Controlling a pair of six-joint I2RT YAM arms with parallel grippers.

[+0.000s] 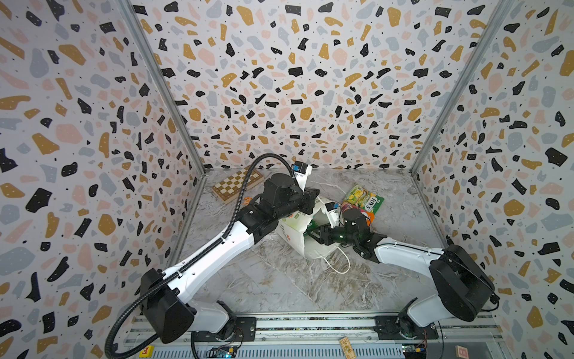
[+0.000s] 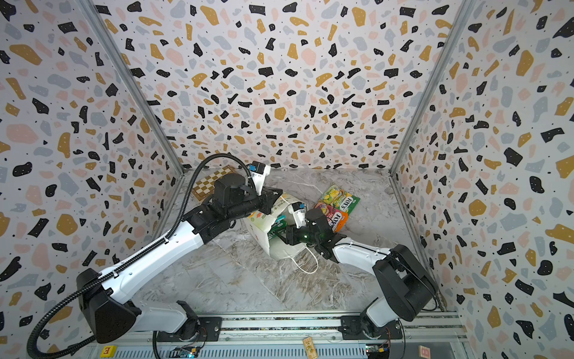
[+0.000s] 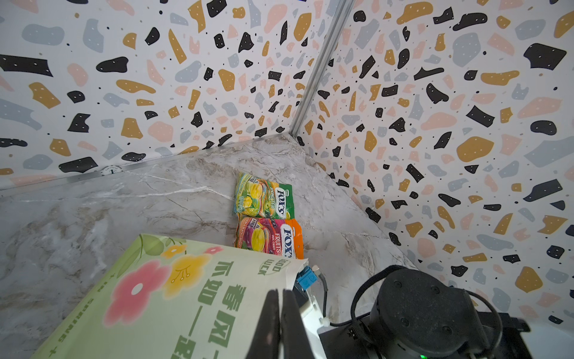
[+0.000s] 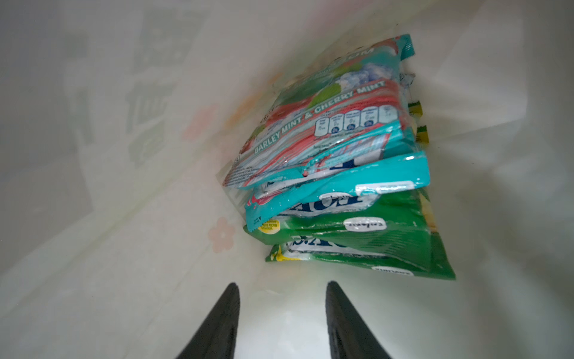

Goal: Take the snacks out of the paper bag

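Note:
The paper bag (image 1: 293, 237) lies tilted on the table with its mouth facing right. My left gripper is shut on the edge of its flowered, pale green panel (image 3: 191, 293). My right gripper is inside the mouth, fingers apart with nothing between them. Ahead of these fingers, deeper in the bag, snack packets are stacked: a teal and red barley mint and cherry mint packet (image 4: 334, 119) on top, green packets (image 4: 370, 224) below. Outside, a yellow-green Fox's packet (image 3: 263, 196) and an orange-purple one (image 3: 269, 236) lie on the table.
A checkered board (image 1: 237, 184) rests at the back left. A white bag handle (image 1: 343, 265) loops onto the table in front of the bag's mouth. The marble table is clear at the right and across the front.

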